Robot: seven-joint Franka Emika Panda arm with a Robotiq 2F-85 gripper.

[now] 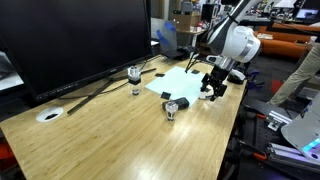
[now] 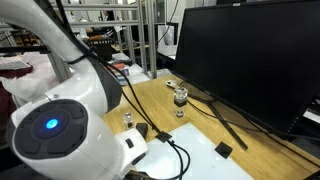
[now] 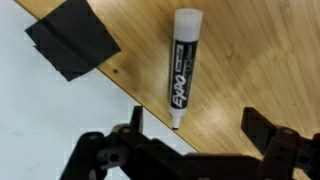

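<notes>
An uncapped Expo marker (image 3: 182, 65), pale with a black label, lies on the bare wood beside a white sheet in the wrist view. My gripper stands open, with its dark fingers (image 3: 258, 128) wide apart at the bottom of that view and nothing held between them. The marker's narrow end points toward the gap. In exterior view 1 my gripper (image 1: 208, 82) hangs over the right part of the table, near a small pale item on the wood. The arm's white body hides the gripper in exterior view 2.
The white sheet (image 1: 178, 82) bears a black square (image 3: 73, 38). Two clear cups (image 1: 134, 80) (image 1: 171, 112) and a dark object (image 1: 176, 103) stand to the left of the arm. A large black monitor (image 1: 80, 45) lines the back. The table's front left is clear.
</notes>
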